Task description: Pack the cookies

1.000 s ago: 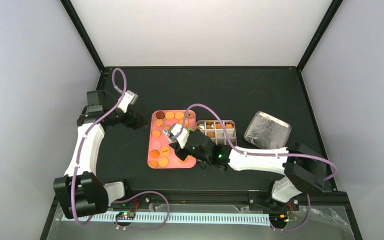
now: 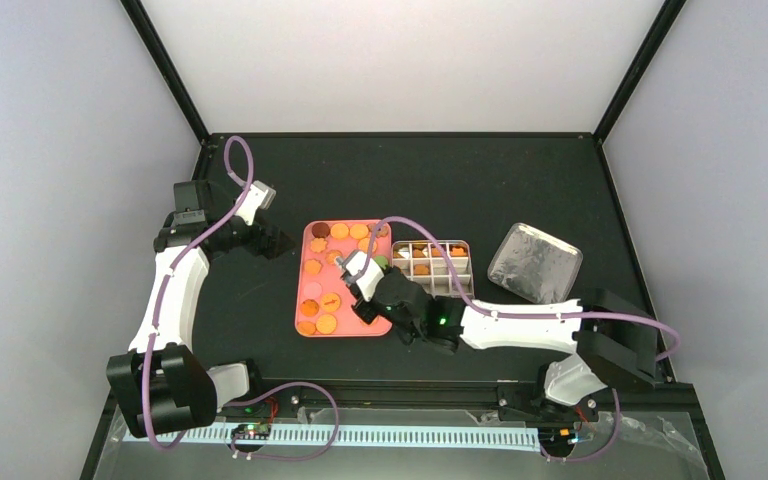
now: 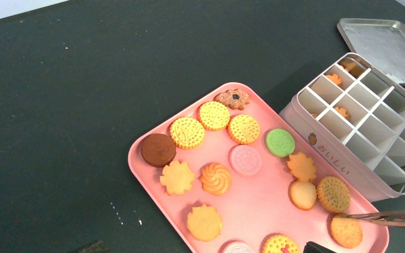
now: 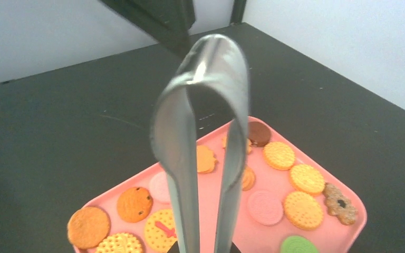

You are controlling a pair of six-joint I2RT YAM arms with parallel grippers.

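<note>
Several cookies lie on the pink tray [image 2: 390,325], among them a chocolate cookie [image 3: 158,150], a green cookie [image 3: 280,143] and a pink cookie [image 3: 245,160]. Right beside the tray stands the divided box [image 3: 316,138]; a few of its compartments hold orange cookies, others look empty. Metal tongs [image 4: 190,221] are held in my right gripper, which is shut on them above the tray. In the left wrist view the tongs' tips reach over a round cookie [image 3: 346,232]; whether they touch it I cannot tell. My left gripper [image 2: 285,243] is open and empty, left of the tray.
A silver metal lid [image 2: 535,262] lies flat to the right of the box. The back of the black table [image 2: 410,180] is clear. Purple cables loop along both arms, and the right one crosses over the box in the top view.
The left arm stays still.
</note>
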